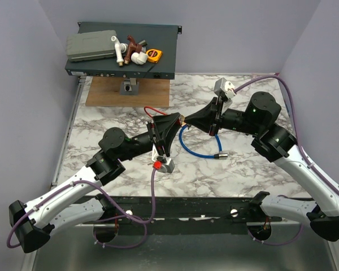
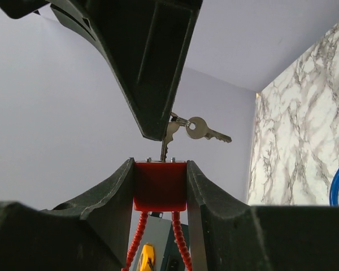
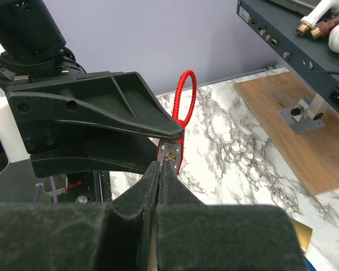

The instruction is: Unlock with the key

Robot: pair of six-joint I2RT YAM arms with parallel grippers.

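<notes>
My left gripper (image 1: 177,118) is shut on the red cable lock body, whose metal face with a keyhole (image 3: 170,151) shows in the right wrist view; its red looped cable (image 3: 186,79) rises behind. My right gripper is shut, its tips just in front of that keyhole. In the left wrist view a bunch of keys (image 2: 198,127) hangs at the right gripper's tips, one key standing over the lock's top; whether it is inserted I cannot tell.
A blue cable (image 1: 200,153) lies on the marble table below the grippers. At the back, a dark shelf (image 1: 158,34) holding a case, fittings and a tape measure stands on a wooden board (image 1: 101,96).
</notes>
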